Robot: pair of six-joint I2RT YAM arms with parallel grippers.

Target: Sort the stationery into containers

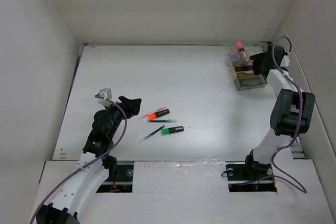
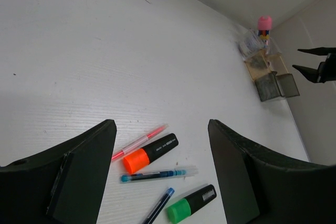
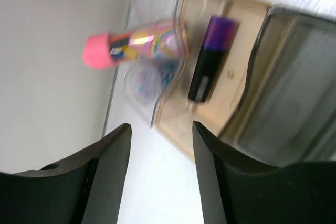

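Observation:
My left gripper [image 1: 134, 104] is open over the loose stationery: an orange highlighter [image 2: 150, 153], green highlighter [image 2: 192, 203], red pen [image 2: 137, 142], blue pen [image 2: 152, 176] and dark blue pen [image 2: 159, 205]. My right gripper is open above the divided container [image 1: 251, 81] at the back right, nothing between its fingers. A purple highlighter [image 3: 212, 59] lies in a tan-floored compartment. A pink-capped item [image 1: 240, 49] stands in the neighbouring clear compartment.
The back middle and back left of the white table [image 1: 184, 77] are clear. The container sits close to the back and right walls. A purple cable runs along each arm.

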